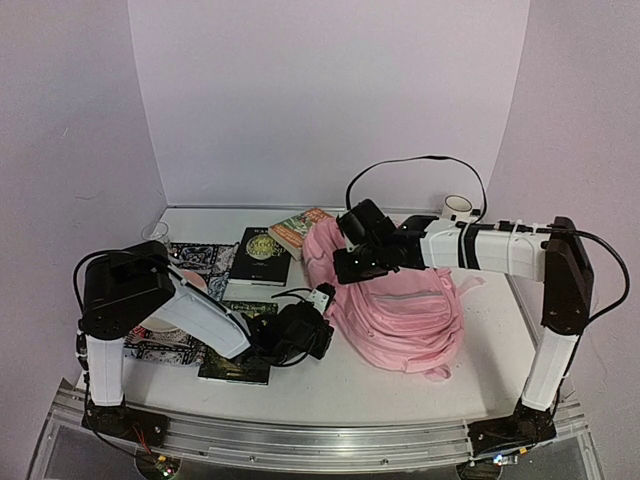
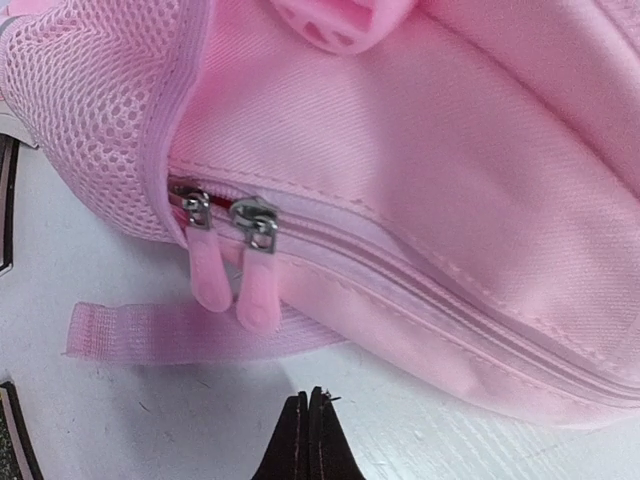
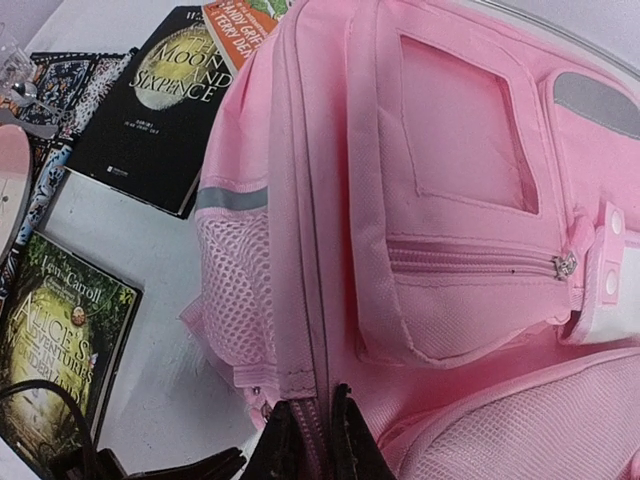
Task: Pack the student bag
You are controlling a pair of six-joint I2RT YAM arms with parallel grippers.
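Note:
A pink backpack lies on the right half of the table. My right gripper is at its left side, the fingers closed on a strip of the backpack's edge. Beside the backpack's lower left, my left gripper is shut with nothing visible between its fingertips. Close ahead of it in the left wrist view are two zipper pulls on a side zipper, apart from the fingers. The black Moon and Sixpence book, the Alice book and an orange book lie left of and behind the backpack.
A patterned cloth with a pink plate is at the left, partly under my left arm. A clear glass stands at the back left, a white mug at the back right. Bare table lies in front of the backpack.

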